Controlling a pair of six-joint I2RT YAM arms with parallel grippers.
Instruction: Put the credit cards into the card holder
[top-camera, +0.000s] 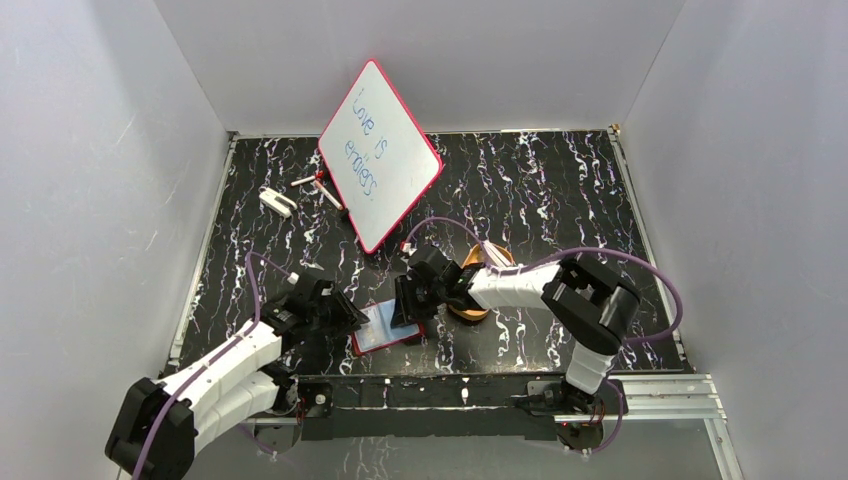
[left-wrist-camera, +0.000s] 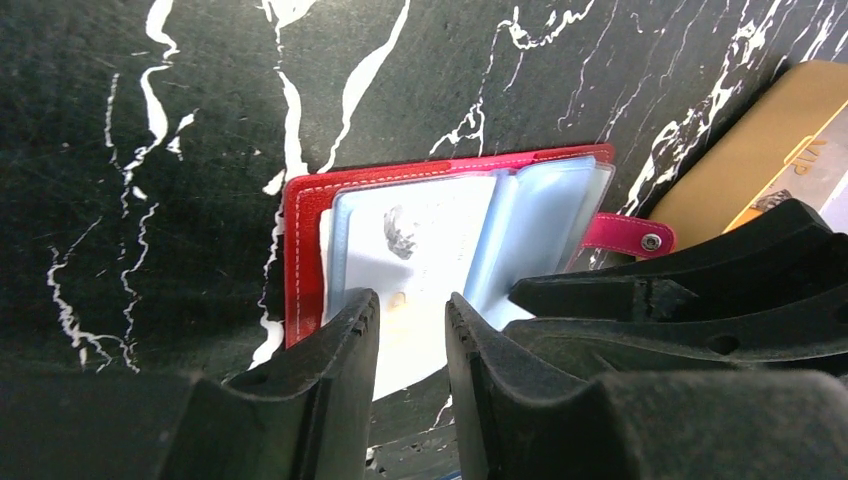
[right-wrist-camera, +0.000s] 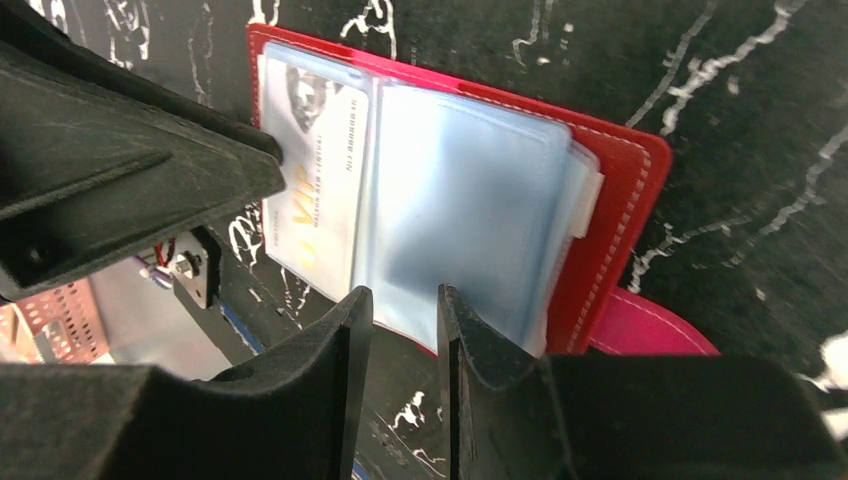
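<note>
The red card holder (left-wrist-camera: 305, 250) lies open at the front middle, with clear blue plastic sleeves (right-wrist-camera: 460, 200). A white card printed VIP (right-wrist-camera: 315, 220) sits in the sleeves on its left side. My left gripper is low over that side, fingertips close together with a narrow gap; contact cannot be told. My right gripper hovers at the right sleeve, its fingertips slightly apart. I cannot make out anything held in either.
An orange container (left-wrist-camera: 740, 150) with cards lies to the right, partly under the right arm. A whiteboard (top-camera: 380, 150), markers (top-camera: 328, 195) and a white eraser (top-camera: 277, 200) lie at the back.
</note>
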